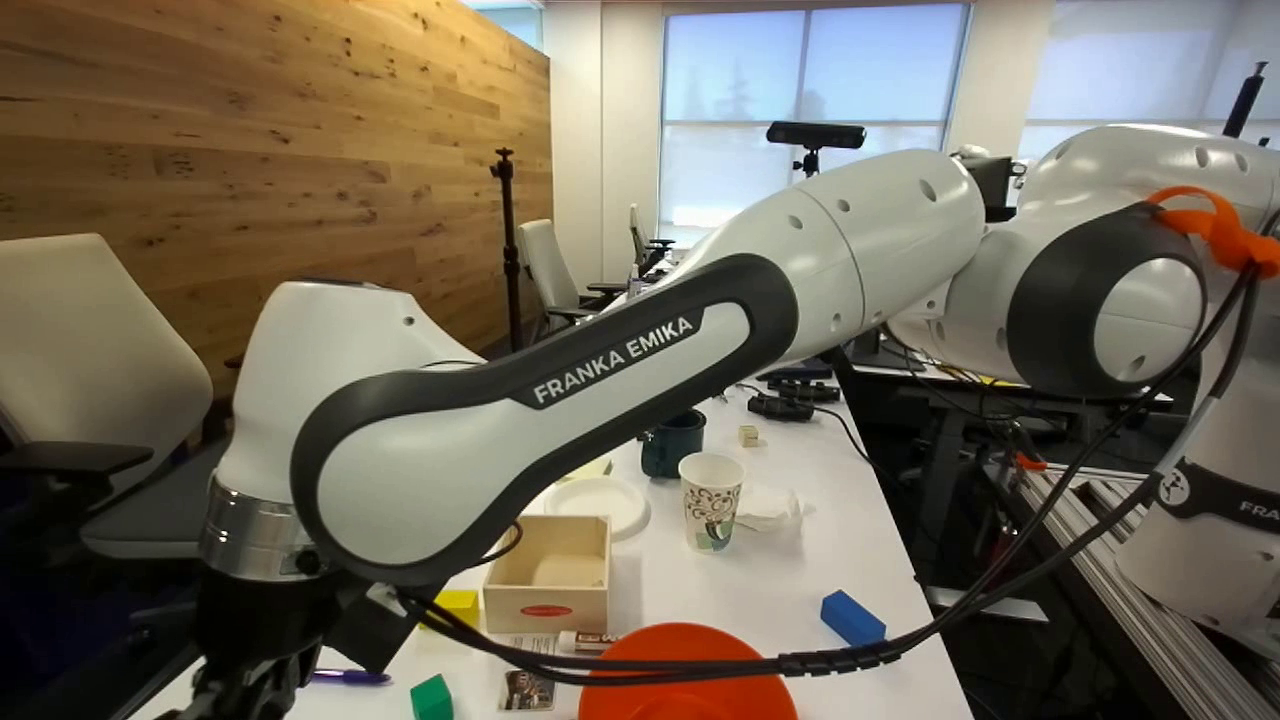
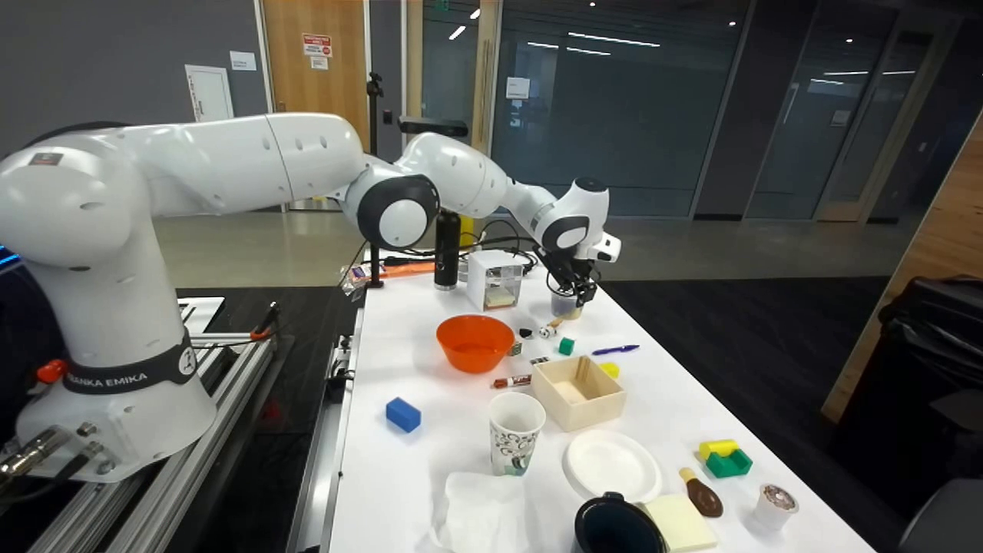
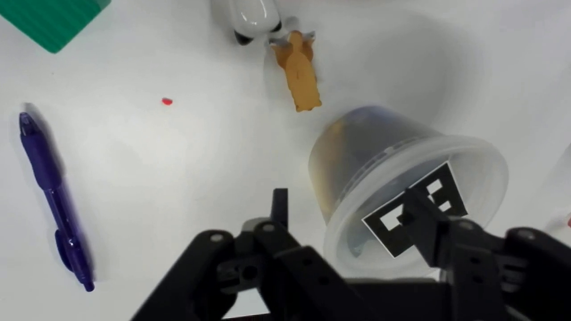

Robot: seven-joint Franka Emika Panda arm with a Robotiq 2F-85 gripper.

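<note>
A translucent plastic cup (image 3: 369,155) with a black-and-white patterned card (image 3: 393,224) in its mouth appears in the wrist view. My gripper is partly open. One of its fingers (image 3: 279,206) is left of the cup and the other overlaps the cup's mouth, so the near rim and wall lie between them in this view. Contact cannot be judged. Beside the cup's base lies a small orange-brown animal figure (image 3: 302,75). In exterior view 2 the gripper (image 2: 582,293) is low at the table's far end, partly covering the cup (image 2: 561,306).
A purple pen (image 3: 56,198) and a green block (image 3: 53,18) lie left of the cup. An orange bowl (image 2: 474,346), a wooden box (image 2: 599,405), a paper cup (image 2: 513,433) and a blue block (image 2: 402,414) stand farther along the table. Bare tabletop separates pen and cup.
</note>
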